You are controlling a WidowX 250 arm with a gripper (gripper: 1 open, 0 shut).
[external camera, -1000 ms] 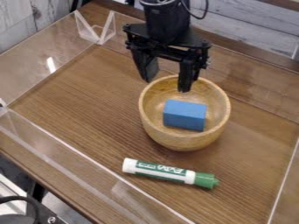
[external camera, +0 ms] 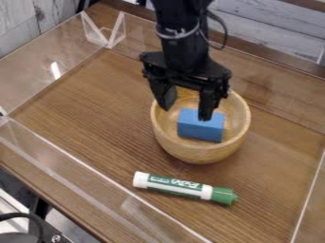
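Note:
My black gripper is open above a round wooden bowl, its fingers spread to either side over the bowl's back part. A blue block lies in the bowl, just below and in front of the fingers, with nothing visible held between them. A green and white cylindrical marker lies on the wooden table in front of the bowl.
The wooden table is clear to the left. Clear plastic edging runs along the table's sides, and a black cable shows at the lower left corner.
My gripper has come lower and forward toward the blue block in the bowl. The bowl, block and marker look unmoved.

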